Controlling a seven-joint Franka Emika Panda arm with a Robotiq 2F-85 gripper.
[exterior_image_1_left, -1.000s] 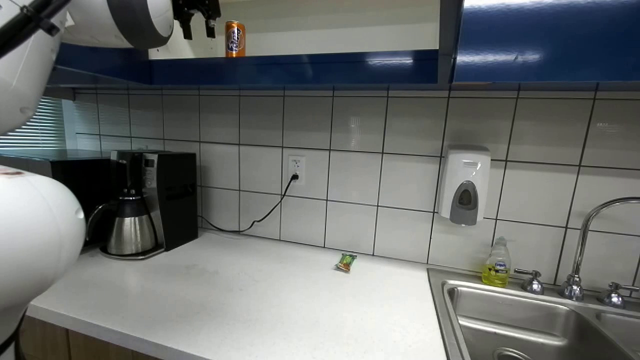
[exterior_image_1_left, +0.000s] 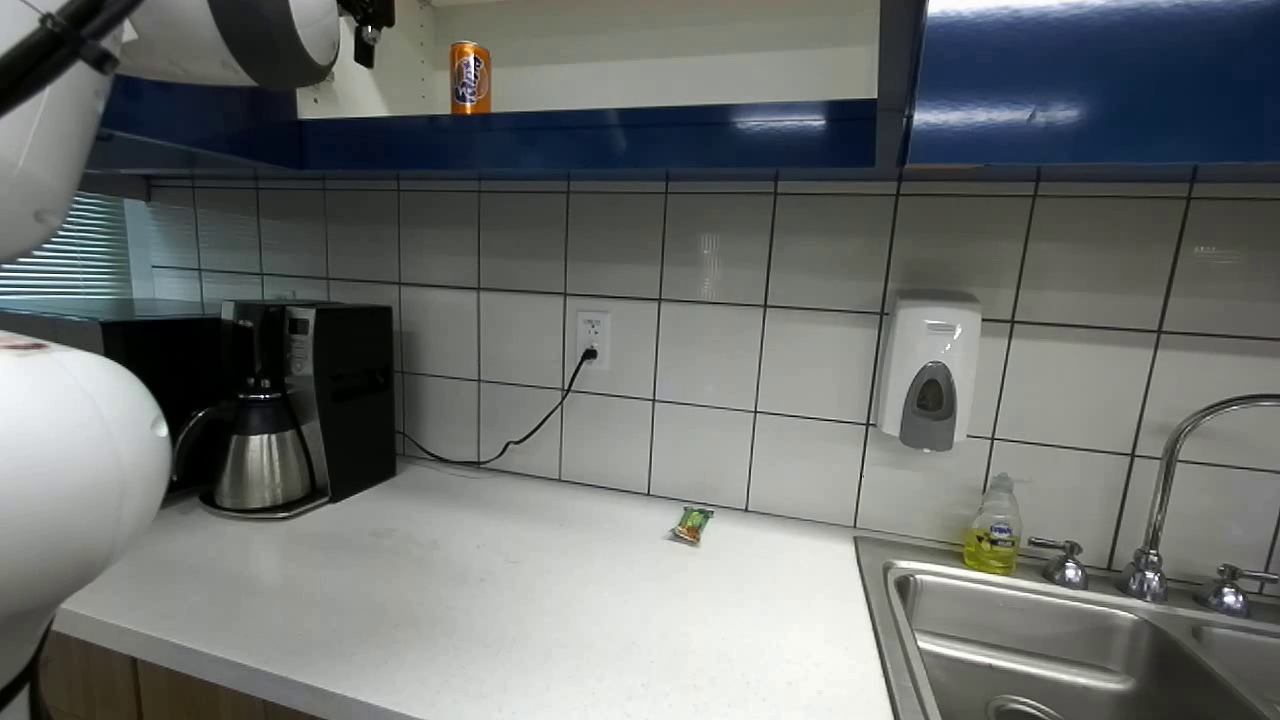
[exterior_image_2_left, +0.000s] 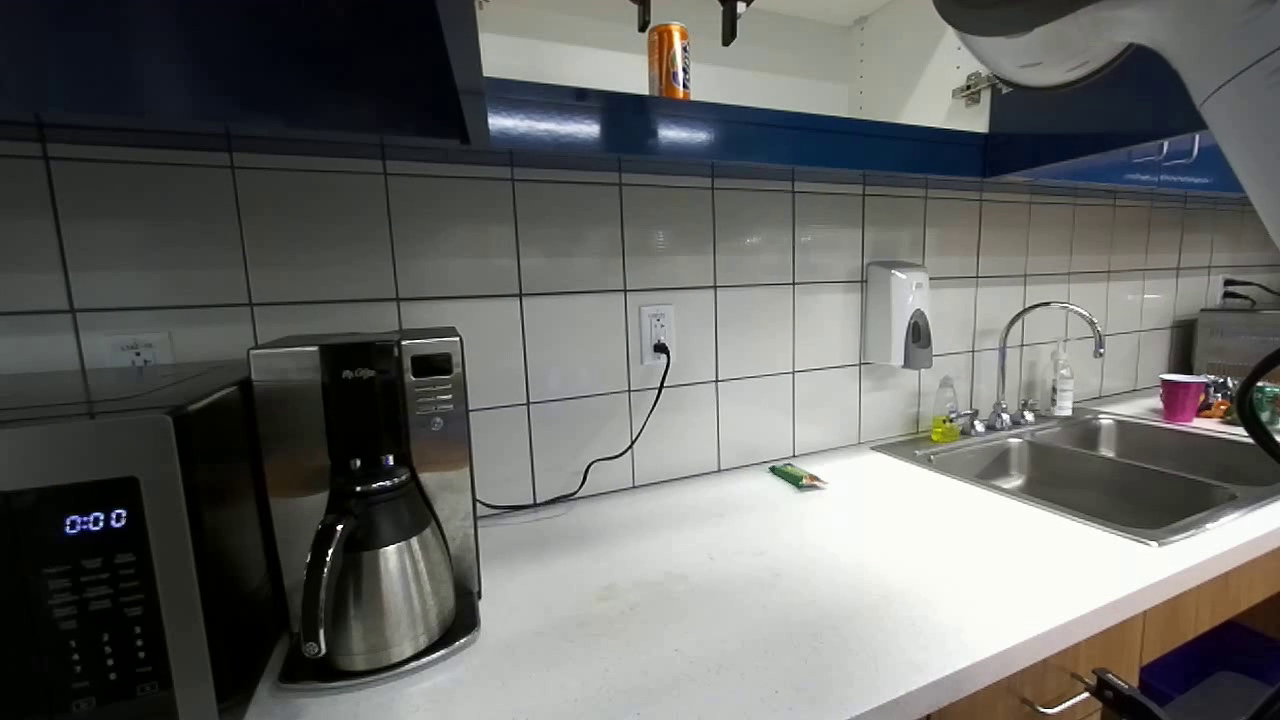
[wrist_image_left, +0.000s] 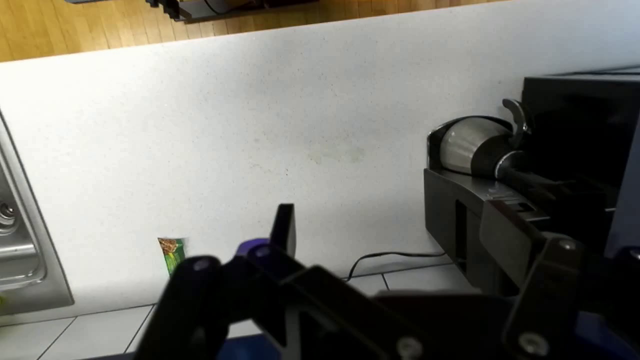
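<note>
An orange soda can (exterior_image_1_left: 470, 79) stands upright on the open cabinet shelf; exterior view 2 shows the can (exterior_image_2_left: 669, 62) too. My gripper (exterior_image_2_left: 686, 17) is open, its fingertips hanging at the top edge of that view, one on each side of the can in the picture. In exterior view 1 the gripper is partly cut off by the top edge, left of the can and apart from it. The wrist view has the open fingers (wrist_image_left: 286, 231) spread wide over the counter with nothing held; the can is not visible there. A small green snack packet (wrist_image_left: 172, 253) lies on the counter near the tiled wall.
A coffee maker (exterior_image_2_left: 438, 462) with a steel carafe and a microwave (exterior_image_2_left: 108, 576) occupy one end of the counter. At the other end are the sink (exterior_image_1_left: 1032, 636), faucet and soap bottle (exterior_image_1_left: 994, 528). Blue cabinet edges (exterior_image_1_left: 588, 136) border the shelf. The mid-counter is clear.
In exterior view 1 my gripper has shifted left and slightly up, away from the can, and less of it shows. Can, packet and counter items have stayed put.
</note>
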